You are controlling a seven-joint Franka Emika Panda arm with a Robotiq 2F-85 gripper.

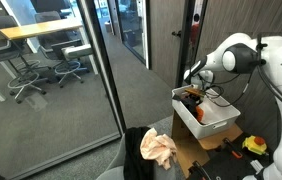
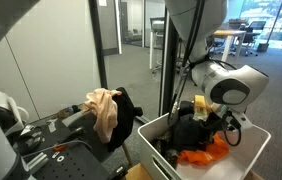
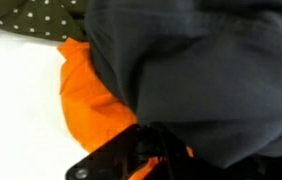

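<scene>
A dark cloth (image 3: 206, 75) fills much of the wrist view, bunched against the gripper. The gripper is shut on this cloth, though the fabric covers most of its fingertips. Beneath and beside it lies an orange cloth (image 3: 86, 100), also visible in the second exterior view (image 2: 206, 153). Both are in a white box (image 1: 214, 129), with the dark cloth (image 2: 184, 132) heaped toward one side. In the second exterior view the arm reaches down into the box, its fingers largely hidden.
A dotted cloth (image 3: 41, 18) lies at the upper left of the wrist view. Outside the box, a pink cloth (image 1: 159, 147) and a black cloth (image 1: 137, 155) lie together. The box walls surround the gripper. A yellow item (image 1: 257, 145) stands near the arm's base.
</scene>
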